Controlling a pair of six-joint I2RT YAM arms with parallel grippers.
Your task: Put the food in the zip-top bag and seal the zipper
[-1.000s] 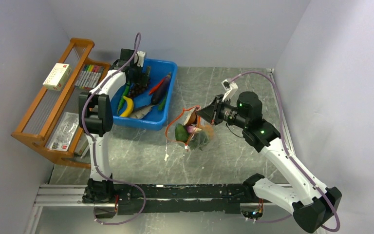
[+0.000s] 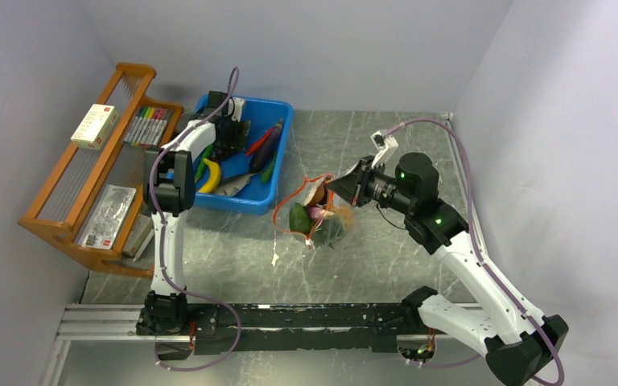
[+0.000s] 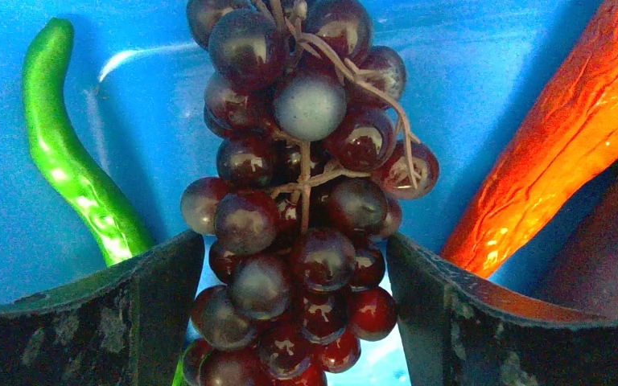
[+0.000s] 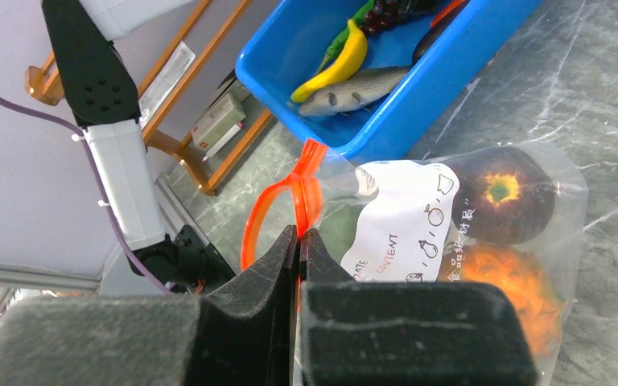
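Note:
A bunch of dark grapes [image 3: 290,273] in the blue bin [image 2: 241,203] lies between the fingers of my left gripper, which is part open around it. Beside it lie a green pepper [image 3: 80,177], a red pepper [image 3: 547,137], a banana [image 4: 338,68], a fish [image 4: 354,92] and an eggplant [image 2: 264,153]. On the counter the clear zip bag [image 4: 559,209] holds several foods, among them a green item [image 2: 300,219]. My right gripper is shut on the bag's orange zipper rim.
A wooden rack [image 2: 56,209] with boxes and markers stands left of the bin. Bare grey counter [image 2: 370,265] lies in front of the bag and behind it.
Over the last second my left gripper has moved slightly down and right in the top view, over the grapes. The right arm has shifted very slightly; the bag looks much the same.

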